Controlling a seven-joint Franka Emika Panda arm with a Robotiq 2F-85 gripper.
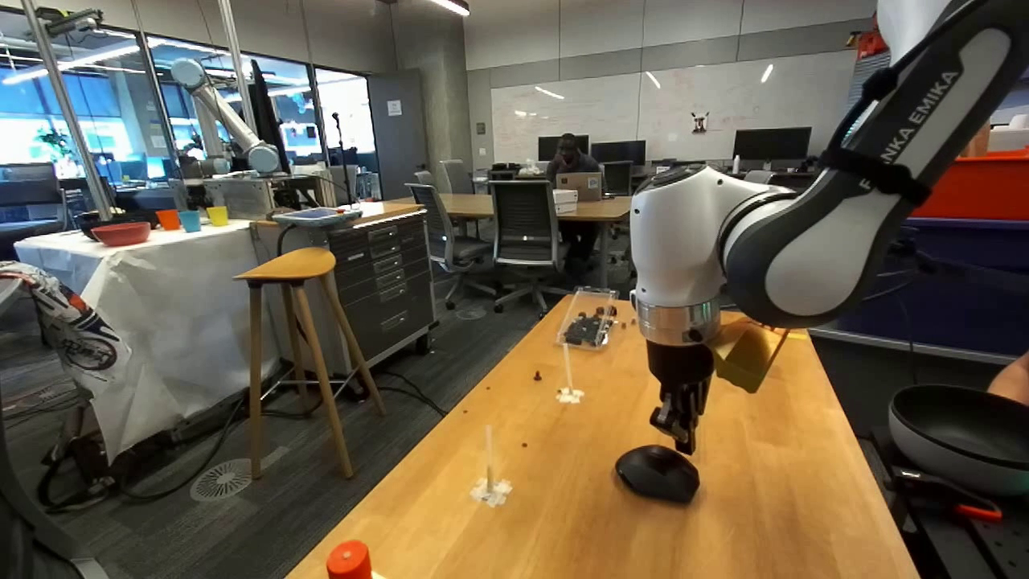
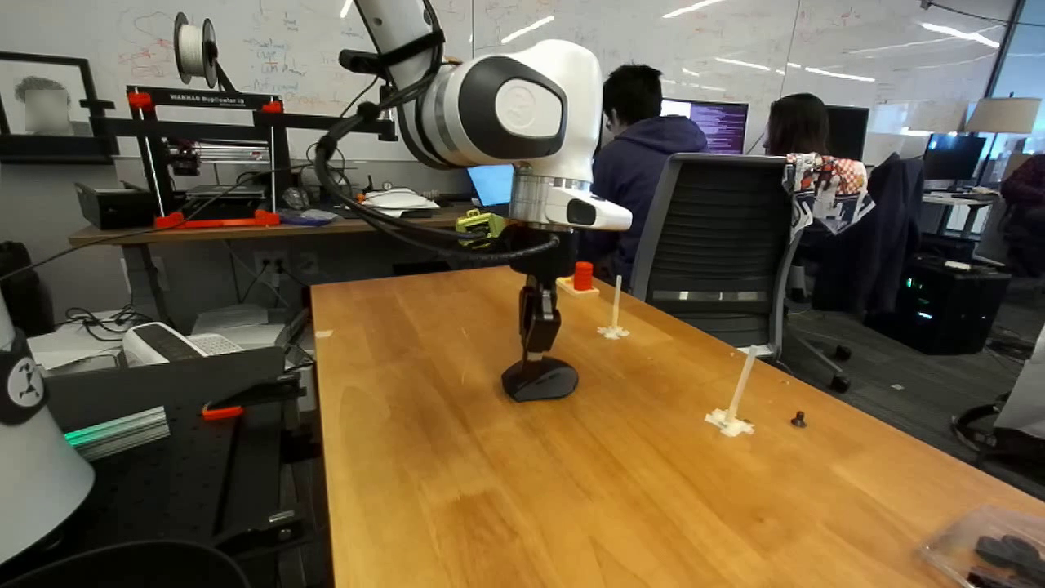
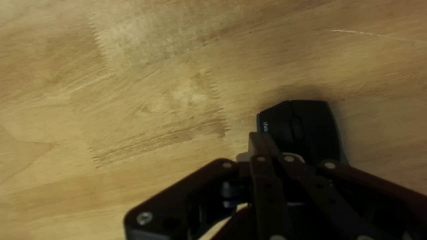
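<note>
A black computer mouse lies on the wooden table. My gripper points down, its tips right by the mouse's far side in exterior view 1. From the other side, in exterior view 2, the gripper overlaps the upper part of the mouse. The wrist view has the closed fingers beside the front left of the mouse, partly covering it. Nothing shows between the fingers. Whether the tips touch the mouse I cannot tell.
Two thin white pegs, a nearer one and a farther one, stand on taped bases along one edge. A clear box of dark parts sits at the far end. An orange-red cylinder stands near the front. Bare tabletop surrounds the mouse.
</note>
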